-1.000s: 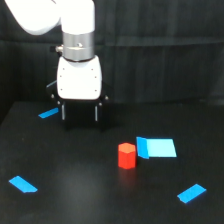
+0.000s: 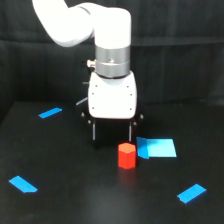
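A small red block point(image 2: 127, 156) rests on the black table, near the middle of the camera view. My gripper point(image 2: 112, 131) hangs from the white arm just above and behind it, slightly to the left. The dark fingers are spread well apart, with nothing visible between them. In the image, the right finger comes close to the block's top; whether they touch I cannot tell.
Right of the block lies a light blue square point(image 2: 161, 148) with a darker blue piece point(image 2: 142, 148) along its left side. Blue strips mark the table at front left point(image 2: 22, 184), front right point(image 2: 190, 193) and back left point(image 2: 50, 113). The front middle is bare.
My arm has swung right and come lower in the view, bringing the gripper from the back left to near the red block. The block and the blue pieces have stayed put.
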